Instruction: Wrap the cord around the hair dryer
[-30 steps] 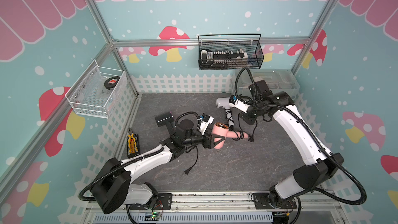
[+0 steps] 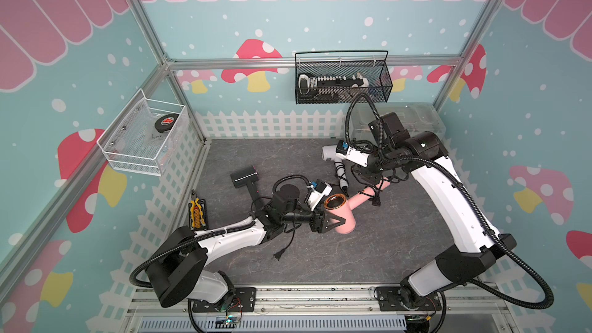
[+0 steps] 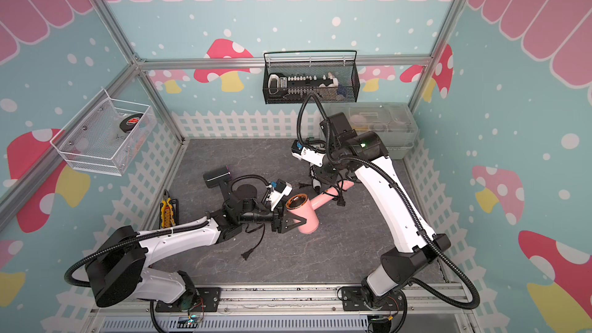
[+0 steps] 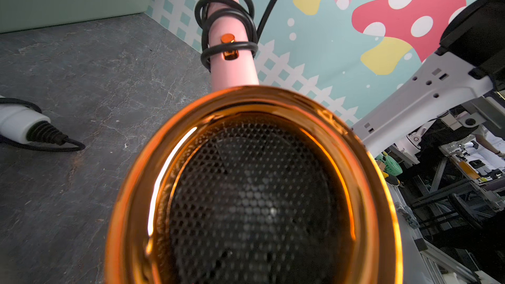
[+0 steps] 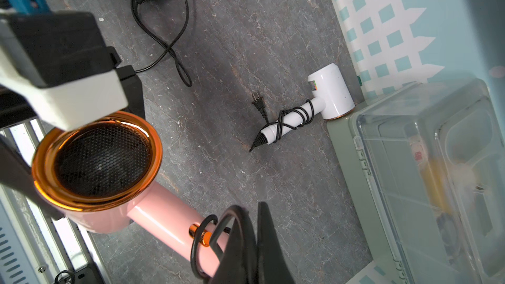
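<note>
The pink hair dryer (image 2: 342, 222) has its copper-rimmed barrel at my left gripper (image 2: 326, 220), its handle pointing up-right. The left gripper's fingers lie around the barrel; whether they press on it is unclear. Black cord (image 4: 226, 47) loops several times around the pink handle (image 5: 157, 213). Above that handle, my right gripper is shut, with cord crossing at its fingers; I cannot tell whether any is held. In the left wrist view the copper rim (image 4: 121, 205) fills the foreground and the fingers are hidden.
A white hair dryer (image 5: 331, 92) with wound cord lies at the back, beside a clear-lidded case (image 5: 420, 178). Another black appliance (image 2: 243, 175) with loose cord is at the left, near yellow-handled tools (image 2: 196, 214). The front middle of the table is clear.
My left gripper and the pink dryer have moved toward the front right, the handle swinging to point up-right. The right arm has risen and shifted slightly.
</note>
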